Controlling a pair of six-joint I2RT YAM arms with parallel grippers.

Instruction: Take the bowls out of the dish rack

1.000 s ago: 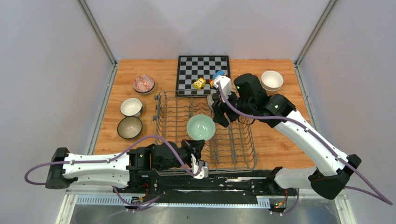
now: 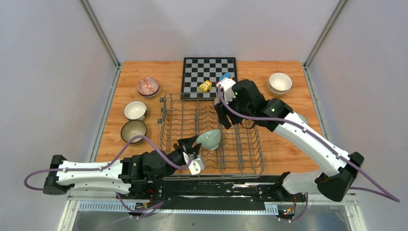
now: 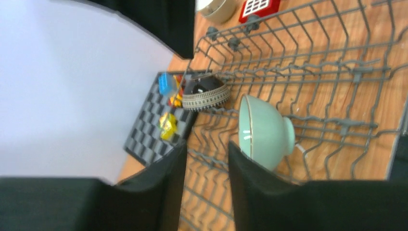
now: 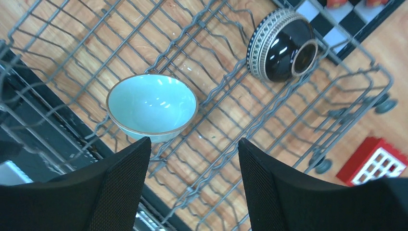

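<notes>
A mint bowl (image 2: pixel 210 139) (image 3: pixel 267 134) (image 4: pixel 151 103) stands tilted in the wire rack (image 2: pixel 260 159). My left gripper (image 2: pixel 191 144) is beside its left side; in the left wrist view its blurred fingers are parted, with the bowl beyond them. My right gripper (image 2: pixel 225 120) hangs open over the rack's back right, nothing between its fingertips. A black bowl with a patterned band (image 3: pixel 207 98) (image 4: pixel 281 45) lies on its side at the rack's back, mostly hidden in the top view by the right arm.
Several bowls, such as the white one (image 2: pixel 135 109) and grey-brown one (image 2: pixel 133 131), stand left of the rack; white bowls (image 2: pixel 280 82) sit back right, a green dish partly shows below them. A chessboard (image 2: pixel 207 67) with small toys lies behind the rack.
The mint bowl has tipped from facing up to more tilted. My left gripper has moved left and up along it. My right gripper moved slightly left.
</notes>
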